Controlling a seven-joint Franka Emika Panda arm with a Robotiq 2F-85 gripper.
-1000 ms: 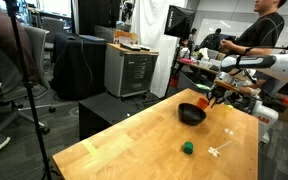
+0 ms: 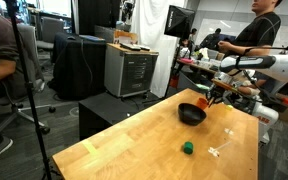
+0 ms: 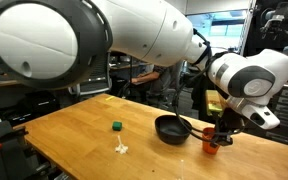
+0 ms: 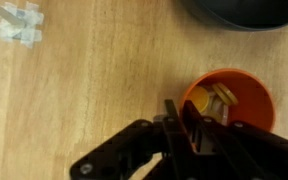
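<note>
An orange cup [image 4: 252, 92] is at the wooden table, with several yellow and pale pieces [image 4: 215, 100] inside it. My gripper reaches down over the cup's near-left rim in the wrist view and is shut on that rim. In exterior view 2 the arm's end hides part of the orange cup [image 3: 210, 142], which looks upright at table level. Whether its base touches the wood cannot be made out.
A black bowl [image 3: 172, 128] sits close beside the cup. Further off lie a green block [image 3: 116, 126] and a white taped piece [image 3: 121, 146]. The table's left half [image 2: 119, 150] is bare. A person stands behind the arm.
</note>
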